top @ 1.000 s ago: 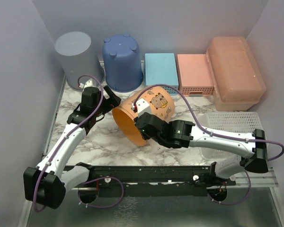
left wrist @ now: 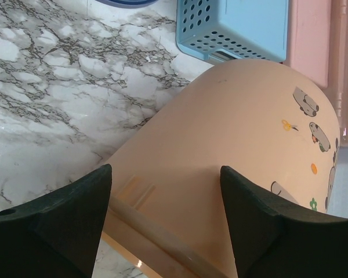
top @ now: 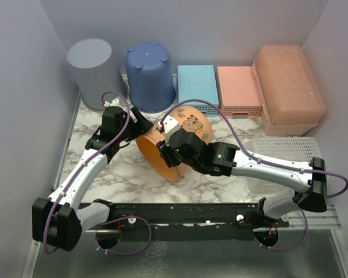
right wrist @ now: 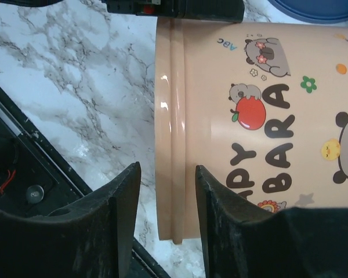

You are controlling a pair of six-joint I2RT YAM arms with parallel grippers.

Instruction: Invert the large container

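Observation:
The large peach container [top: 191, 119], printed with capybara pictures, lies on its side on the marble surface, its mouth facing front-left. At the far-left part of its rim, my left gripper [top: 144, 123] is open over the container; in the left wrist view its two fingers [left wrist: 75, 202] stand wide apart with the peach wall between. My right gripper is open above the rim's other end, its fingers to either side of the ridged rim [right wrist: 173, 127]. In the right wrist view, "BARA" lettering shows beside them. The right arm hides part of the container from above.
Behind stand a grey bin [top: 95, 75], a blue bin [top: 149, 75], a blue basket [top: 197, 84], a pink basket [top: 238, 87] and a stacked peach box [top: 290, 87]. At right lies a white perforated tray [top: 284, 149]. Bare marble [top: 98, 179] extends front-left.
Over the second my right gripper has shifted left along the container towards its rim. My left gripper has edged slightly right and down. The container's rim has shifted slightly.

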